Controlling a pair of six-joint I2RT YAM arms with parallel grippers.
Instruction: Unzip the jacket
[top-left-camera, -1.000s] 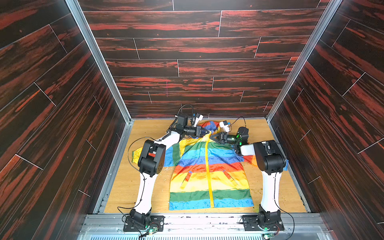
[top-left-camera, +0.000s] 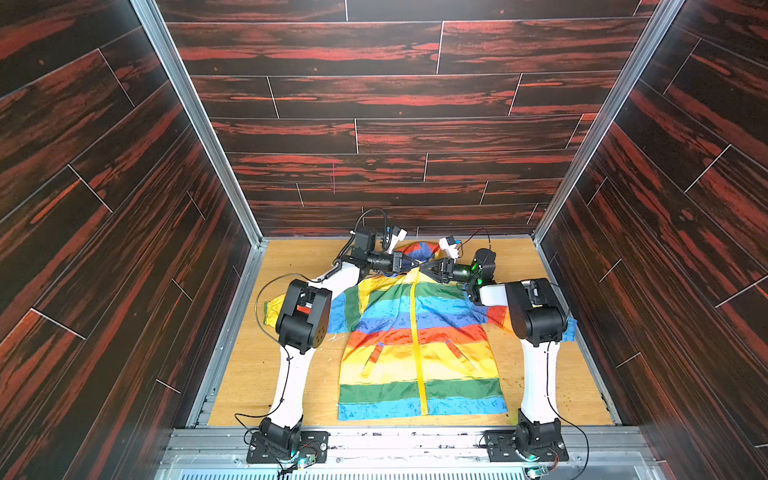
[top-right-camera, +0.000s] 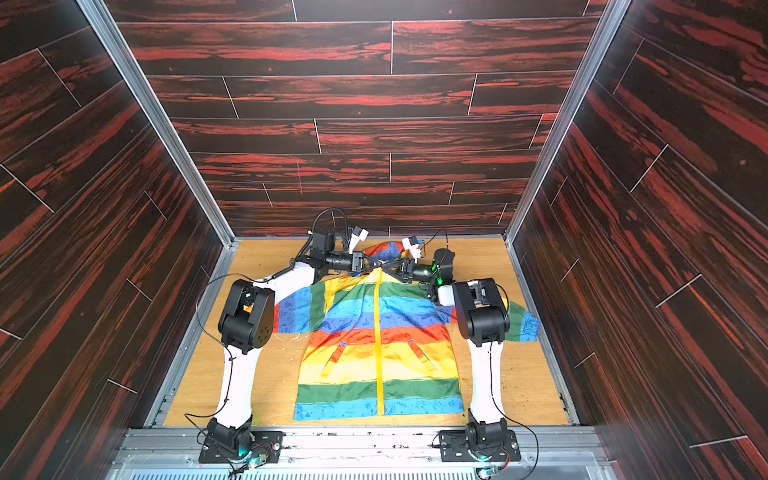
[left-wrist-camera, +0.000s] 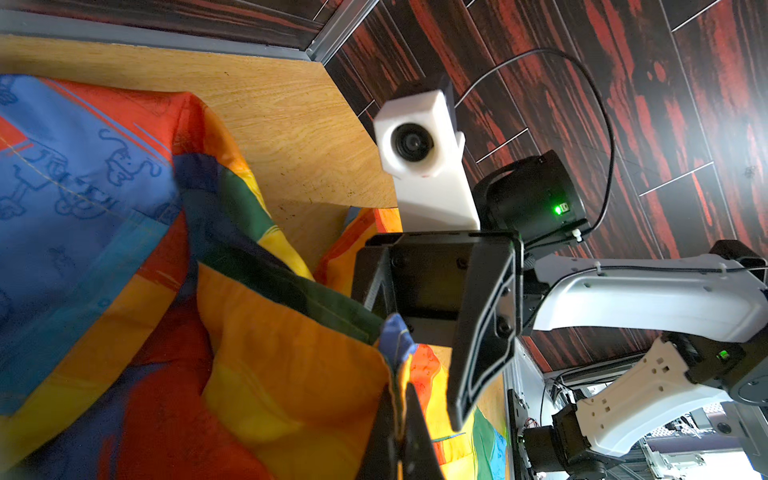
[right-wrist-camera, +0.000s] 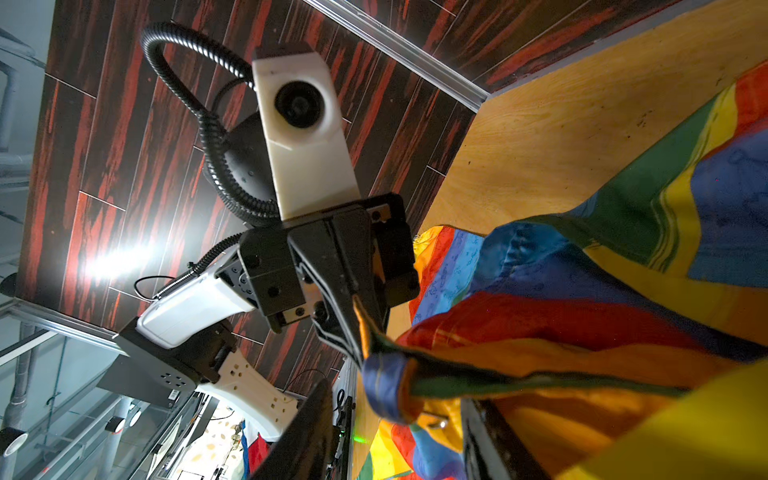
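A rainbow-striped jacket (top-left-camera: 384, 320) lies spread on the table, its yellow zipper band (top-right-camera: 379, 336) running from collar to hem. At the collar my two grippers face each other. My left gripper is shut on the jacket's collar edge, a thin fold rising between its fingers. My right gripper stands open close beside it, with the collar edge and a small metal piece (right-wrist-camera: 438, 424), likely the zipper pull, between or just beyond its fingers.
The wooden table (top-left-camera: 240, 368) is bare along both sides of the jacket. Dark panelled walls (top-right-camera: 320, 96) enclose it at the back and sides. The sleeves lie partly under both arms.
My right gripper and arm have shifted very slightly at the collar over the last second. My left gripper and the jacket look unchanged.
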